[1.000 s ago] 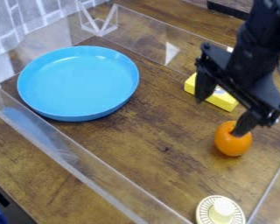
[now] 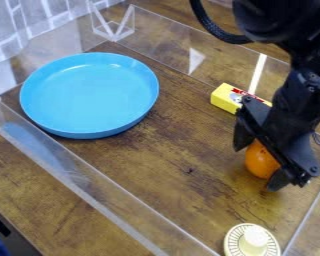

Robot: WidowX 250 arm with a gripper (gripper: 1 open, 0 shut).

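Observation:
My black gripper (image 2: 270,145) is lowered at the right of the view, its fingers around an orange round object (image 2: 262,161) on the wooden floor. Whether the fingers press on it is hard to tell. A yellow block (image 2: 227,97) lies just behind the gripper, partly hidden by it.
A blue plate (image 2: 89,90) sits at the left. A cream round item (image 2: 252,240) is at the front right. Clear plastic walls border the wooden area (image 2: 149,180), whose middle is free.
My gripper has moved down and forward onto the orange object, which it now partly covers. More of the yellow block has come into view at the left end.

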